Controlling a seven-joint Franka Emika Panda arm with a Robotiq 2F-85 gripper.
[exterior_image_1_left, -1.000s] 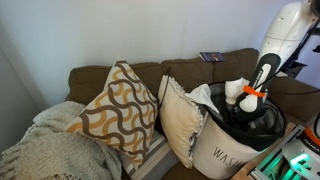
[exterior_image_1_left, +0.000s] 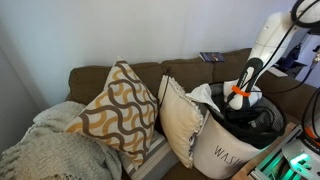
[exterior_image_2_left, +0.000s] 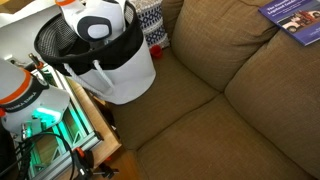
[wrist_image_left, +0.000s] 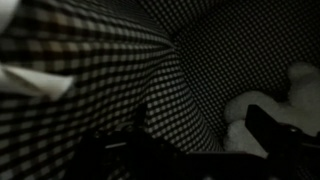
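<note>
A white laundry basket (exterior_image_1_left: 222, 150) with "WASH" lettering and a dark checked lining (wrist_image_left: 170, 75) stands at the right in exterior view 1. The arm's lower end (exterior_image_2_left: 100, 20) reaches down into it, so both exterior views hide the fingers. In the wrist view my gripper is inside the basket, its dark fingers wide apart with nothing seen between them. A pale, fluffy lobed thing (wrist_image_left: 245, 107) lies beside and behind the right finger; the view is too dark to name it. White cloth (exterior_image_1_left: 205, 95) hangs over the basket's left rim.
A patterned pillow (exterior_image_1_left: 118, 110), a cream pillow (exterior_image_1_left: 180, 120) and a grey knit blanket (exterior_image_1_left: 60, 150) lie left of the basket. The brown couch (exterior_image_2_left: 200, 110) has pillows and a blanket on its seats. A purple-covered book (exterior_image_2_left: 298, 15) rests on its back.
In exterior view 1, the arm's lower end has shifted left inside the basket, towards the white cloth. The basket and pillows look unmoved.
</note>
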